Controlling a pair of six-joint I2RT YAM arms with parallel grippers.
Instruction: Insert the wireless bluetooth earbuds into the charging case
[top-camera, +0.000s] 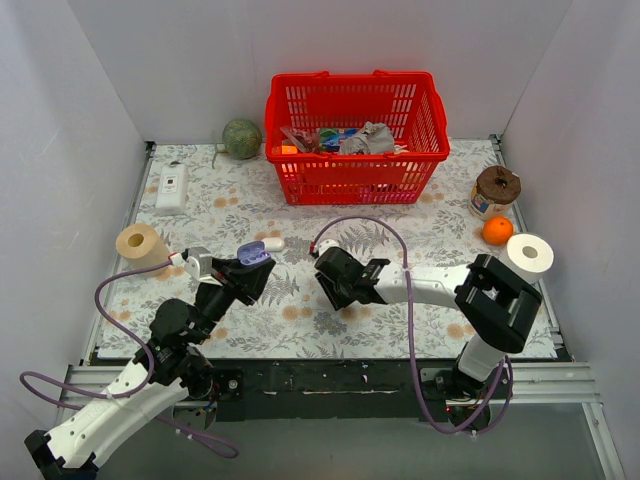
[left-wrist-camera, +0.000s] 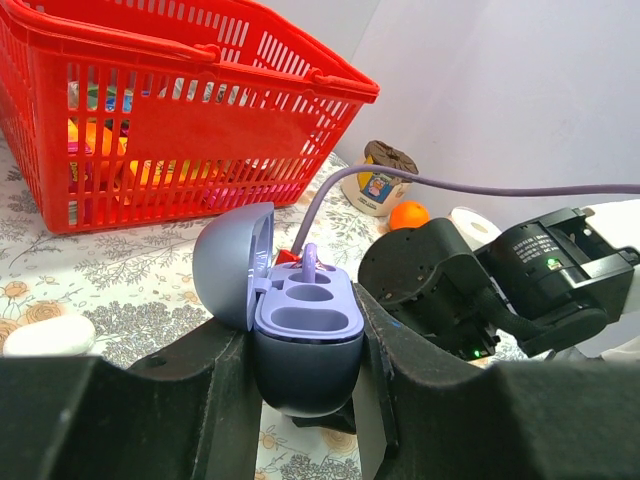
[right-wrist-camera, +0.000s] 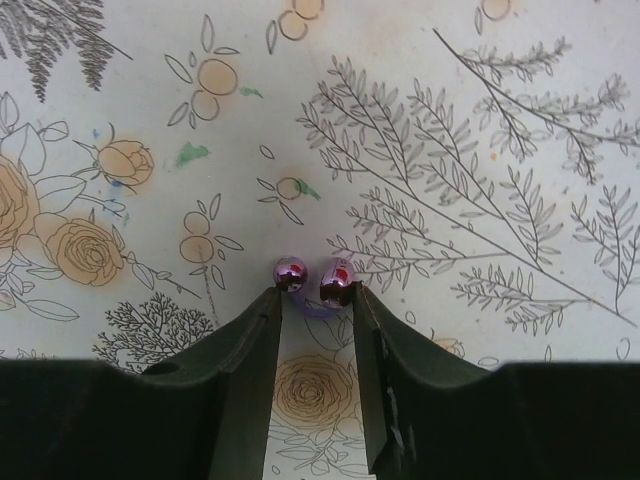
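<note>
My left gripper (top-camera: 252, 270) is shut on the purple charging case (top-camera: 255, 252), held up with its lid open. In the left wrist view the case (left-wrist-camera: 308, 370) shows its compartments and an upright purple piece at the back. My right gripper (top-camera: 332, 293) is low over the table at centre. In the right wrist view its fingertips close in around a purple earbud piece (right-wrist-camera: 318, 305) with two shiny tips on the patterned cloth; whether they grip it is unclear.
A red basket (top-camera: 357, 182) stands at the back, with a melon (top-camera: 242, 139) beside it. Tape rolls (top-camera: 142, 255), a power strip (top-camera: 172, 188), an orange (top-camera: 497, 229) and a jar (top-camera: 488, 200) line the sides. A white oval object (left-wrist-camera: 48, 336) shows beyond the left gripper.
</note>
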